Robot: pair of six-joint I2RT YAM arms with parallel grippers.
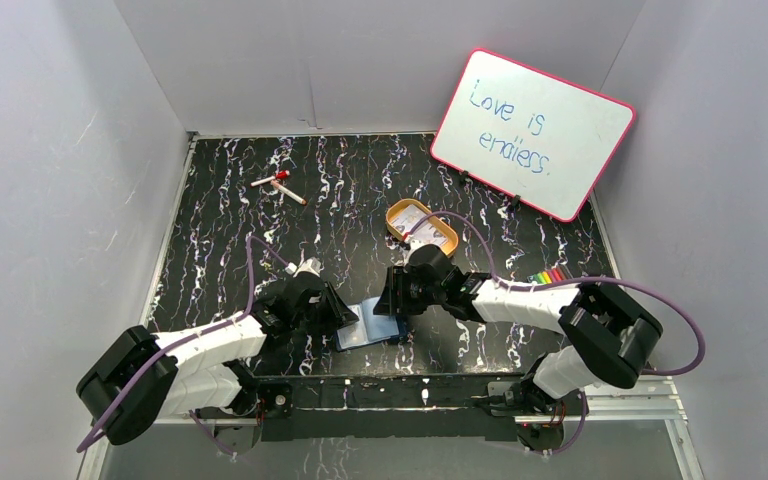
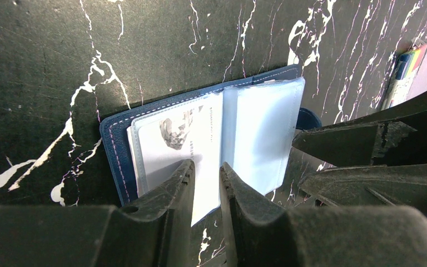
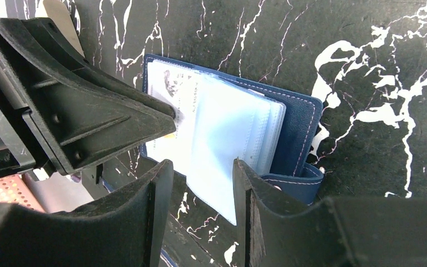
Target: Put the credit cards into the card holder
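The card holder (image 1: 355, 340) lies spread out near the table's front edge in the top view. Its dark blue cover (image 2: 119, 161) surrounds clear sleeve pages; a white card with a grey picture (image 2: 173, 133) shows under the left page, while the right-hand sleeves (image 3: 228, 133) look empty or pale. My left gripper hovers over the left page, fingers part open, the white card visible between them. Above the right-hand sleeves, my right gripper is open with only sleeve behind its fingertips. White cards (image 1: 422, 222) lie in the tan tray (image 1: 394, 212).
Both grippers stand close together over the holder. Red-capped markers (image 1: 288, 191) lie at the back left, coloured pens (image 1: 550, 275) at the right. A whiteboard (image 1: 530, 135) leans at the back right. The table's left and middle are mostly bare.
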